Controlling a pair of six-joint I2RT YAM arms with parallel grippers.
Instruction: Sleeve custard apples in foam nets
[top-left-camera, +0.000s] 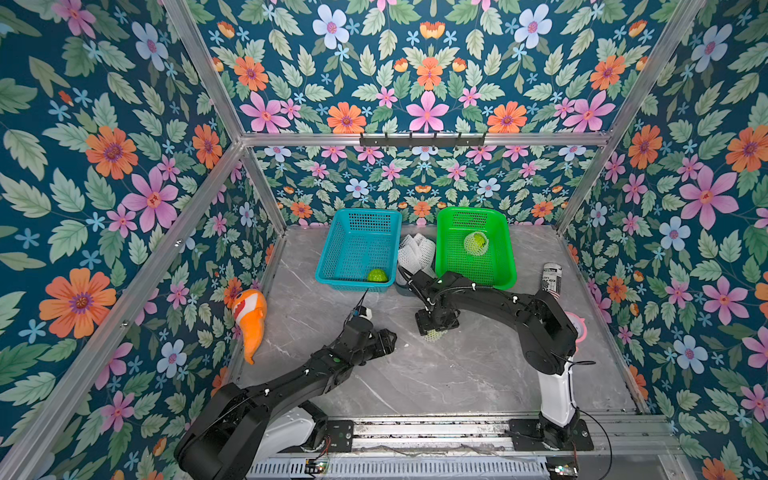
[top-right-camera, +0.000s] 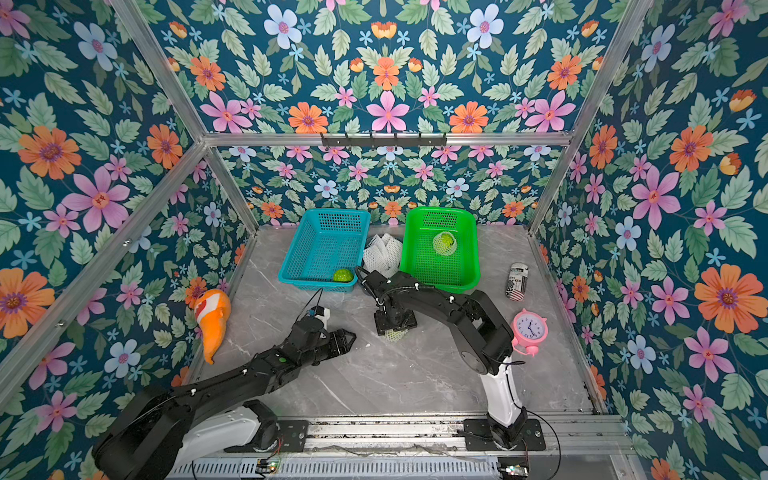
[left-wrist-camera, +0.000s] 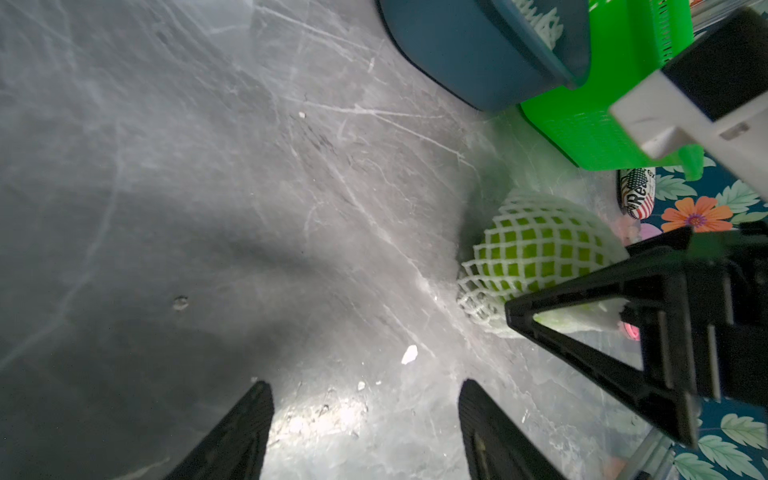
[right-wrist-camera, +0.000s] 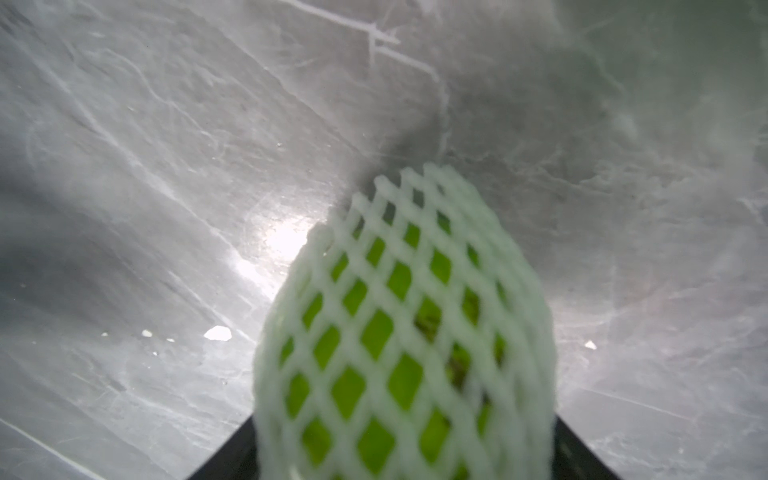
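Note:
A custard apple in a white foam net is under my right gripper (top-right-camera: 396, 320) near the table middle; in the right wrist view it fills the space between the fingers, though contact is unclear. My left gripper is apart from it, open, with bare table between its fingers. An unsleeved custard apple (top-left-camera: 376, 275) sits in the blue basket (top-left-camera: 336, 240). A sleeved one (top-left-camera: 476, 243) lies in the green basket (top-left-camera: 496, 232). More foam nets (top-right-camera: 382, 249) are in a container between the baskets.
An orange toy (top-left-camera: 249, 320) lies at the left, a can (top-right-camera: 517, 280) and pink clock (top-right-camera: 529, 328) at the right. The front middle table (top-right-camera: 384, 376) is clear.

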